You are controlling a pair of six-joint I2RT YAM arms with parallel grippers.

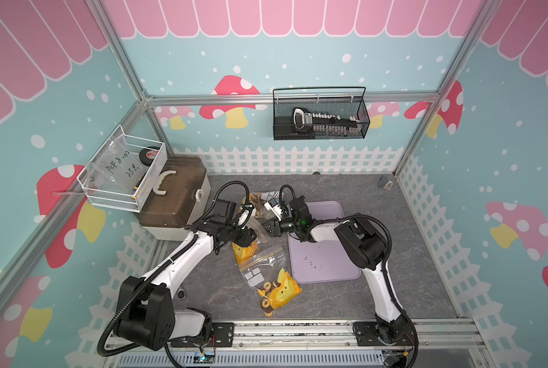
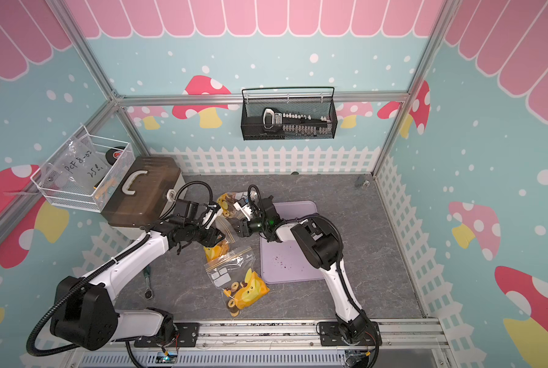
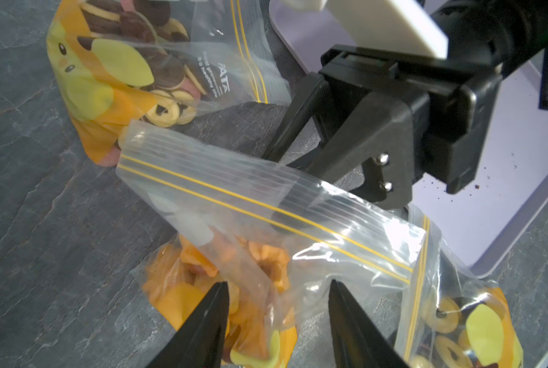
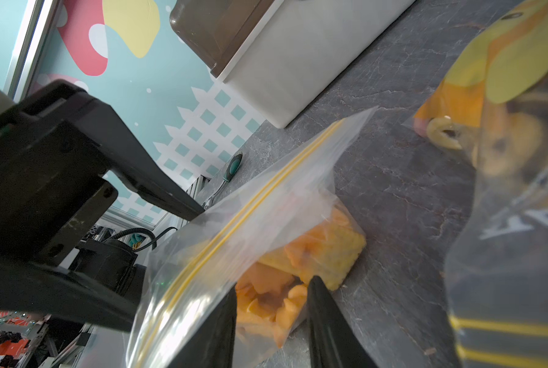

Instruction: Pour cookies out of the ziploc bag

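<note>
The clear ziploc bag with orange pieces inside (image 3: 191, 260) lies between my arms, its yellow-striped zip edge raised. In the left wrist view my left gripper is open over this bag, a wide gap between its fingers. My right gripper is part-way open beside the zip edge, with the bag's film behind its fingertips; whether film lies between them is hard to tell. Seen from the right wrist, the left gripper's fingers (image 4: 166, 190) reach to the bag's opposite side. The lilac tray (image 1: 332, 270) holds only dark crumbs where visible.
A second bag of mixed cookies (image 3: 157, 67) lies behind. Nearer the front is a third bag with ring cookies (image 1: 284, 289). A brown-lidded container (image 1: 173, 190) stands at the back left. The table right of the tray is clear.
</note>
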